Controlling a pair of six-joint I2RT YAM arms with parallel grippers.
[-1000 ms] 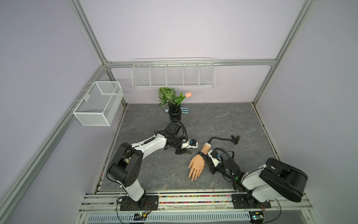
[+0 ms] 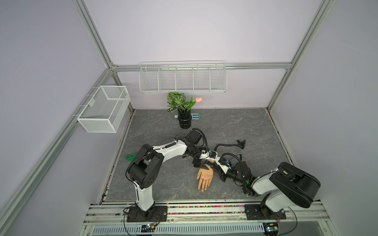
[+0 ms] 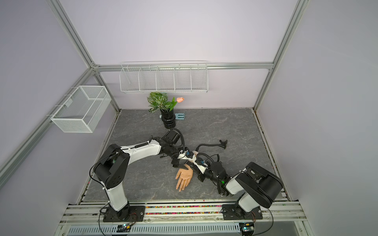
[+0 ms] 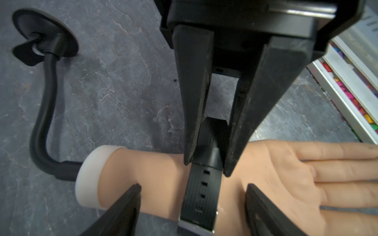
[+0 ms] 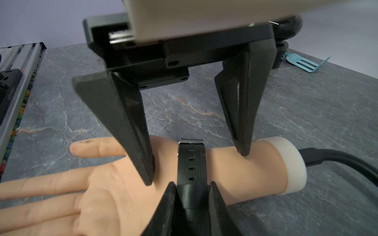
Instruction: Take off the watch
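The flesh-coloured model hand (image 2: 204,177) lies palm up in the middle of the table, a black watch (image 5: 191,161) around its wrist. Perforations and a metal buckle show on the strap. My right gripper is shut on the strap's raised end, seen in the left wrist view as a black strap tail (image 4: 213,131) between its fingers. My left gripper stands open over the wrist, one finger (image 5: 133,129) on the palm side of the strap and the other (image 5: 246,102) on the forearm side. The watch's underside is hidden.
A black bendable stand (image 4: 45,114) with a suction foot joins the forearm end. A black vase with plants (image 2: 184,118) and a blue fork-like tool (image 5: 307,63) stand at the back. White wire baskets (image 2: 183,78) hang on the wall. The right side of the table is free.
My left gripper has moved right, from beside the hand to above the wrist. The hand and its stand have shifted slightly left and turned, with the right gripper staying at the strap.
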